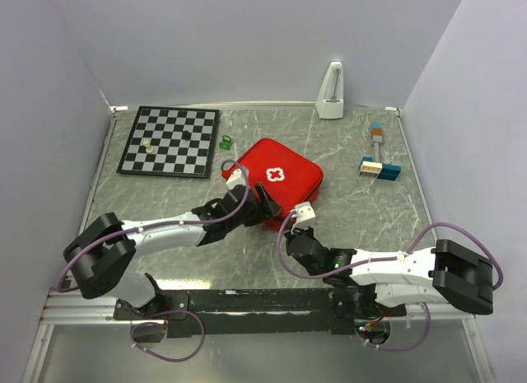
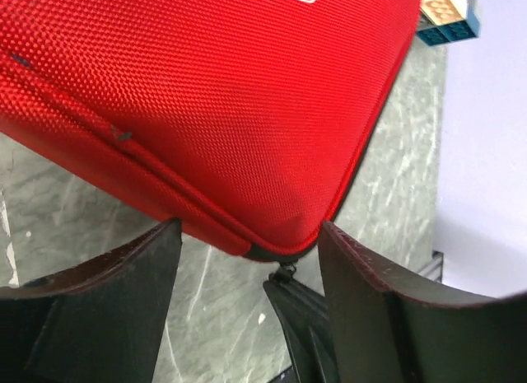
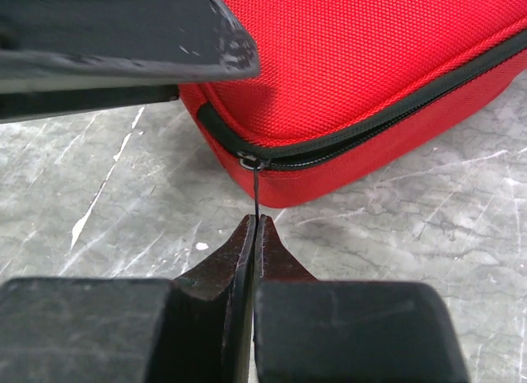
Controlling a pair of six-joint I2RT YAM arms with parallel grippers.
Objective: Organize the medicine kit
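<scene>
The red medicine kit (image 1: 284, 173), a soft case with a white cross on its lid, lies on the marble table. My left gripper (image 1: 269, 201) stands open over the kit's near part. In the left wrist view its fingers (image 2: 132, 296) are spread, with the kit's near corner beyond and between their tips. A black zipper (image 3: 395, 119) runs along the kit's side. From its slider at the corner a thin dark pull (image 3: 256, 189) reaches down to my right gripper, shut on its end. The kit's inside is hidden.
A black-and-white checkered board (image 1: 169, 142) lies back left, with a small green object (image 1: 226, 142) beside it. At the back stands a white metronome (image 1: 332, 91). Toy blocks (image 1: 380, 167) sit far right. Front table areas beside the arms are clear.
</scene>
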